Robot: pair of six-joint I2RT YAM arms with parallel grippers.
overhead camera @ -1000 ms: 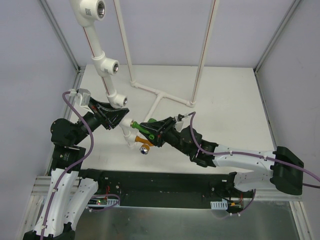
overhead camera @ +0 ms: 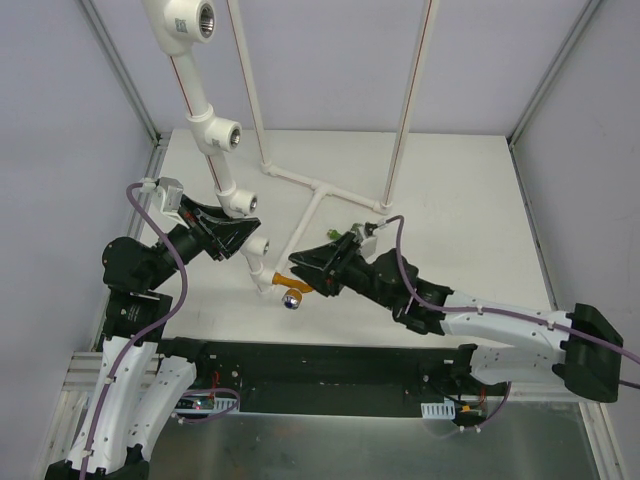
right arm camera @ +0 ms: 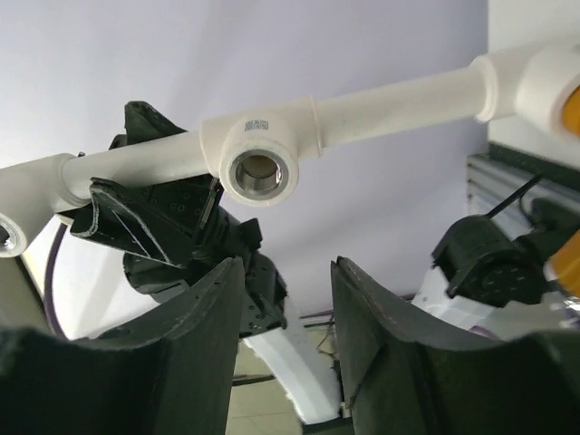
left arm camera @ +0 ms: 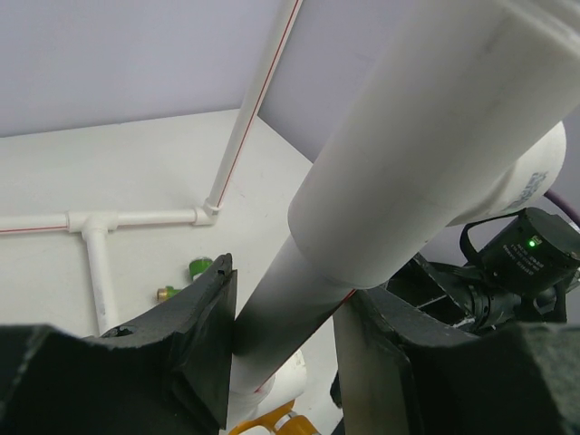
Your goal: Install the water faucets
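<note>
A white vertical pipe (overhead camera: 191, 84) with several side sockets stands at the left. My left gripper is around this pipe, a finger on each side. An orange faucet (overhead camera: 292, 284) sits at the lowest socket (right arm camera: 546, 88), its brass end (overhead camera: 292, 298) pointing outward. The socket (right arm camera: 260, 172) beside it is empty, its threaded mouth facing my right gripper. That gripper stands open, with nothing between its fingers. A green faucet (left arm camera: 199, 267) with a brass end lies on the white board, mostly hidden behind the right gripper in the top view.
More empty sockets (overhead camera: 228, 135) line the pipe higher up. Thin white pipes (overhead camera: 320, 187) form a frame on the white board (overhead camera: 470, 200) behind. The board's right side is clear. Grey walls (overhead camera: 590, 150) close in both sides.
A second ago the right gripper had the green faucet by the empty socket; now the faucet lies on the board. The right gripper has drawn back to the right. The left arm looks still.
</note>
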